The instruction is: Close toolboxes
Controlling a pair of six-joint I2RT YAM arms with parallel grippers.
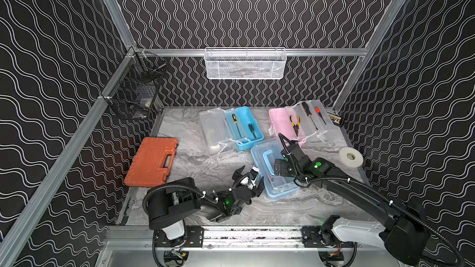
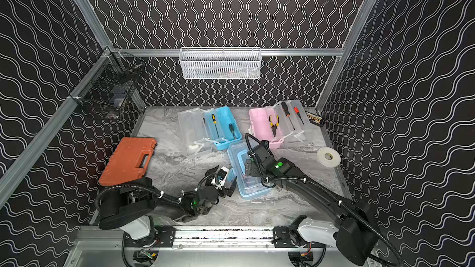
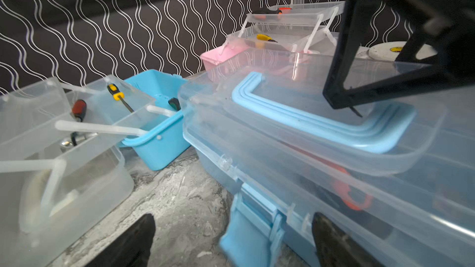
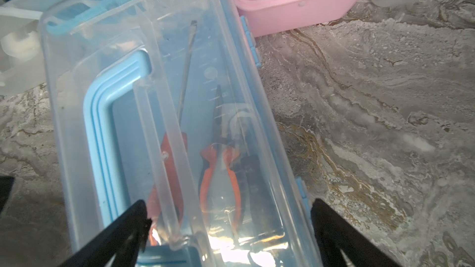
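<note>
The clear-and-blue toolbox (image 1: 278,188) at the front has its lid down, with orange-handled tools (image 4: 220,173) visible through it. In the left wrist view its blue latch (image 3: 252,232) hangs outward between the fingers of my open left gripper, not gripped. My right gripper is open above the lid, a finger over either side of the box's near end. Two toolboxes farther back stand with their lids folded open: a blue one (image 1: 252,114), lid to the left, and a pink one (image 1: 280,116), lid to the right.
An orange case (image 1: 148,163) lies at the left and a roll of white tape (image 1: 350,156) at the right. The front toolbox sits close against the open blue and pink ones. Bare table shows between the orange case and the left gripper.
</note>
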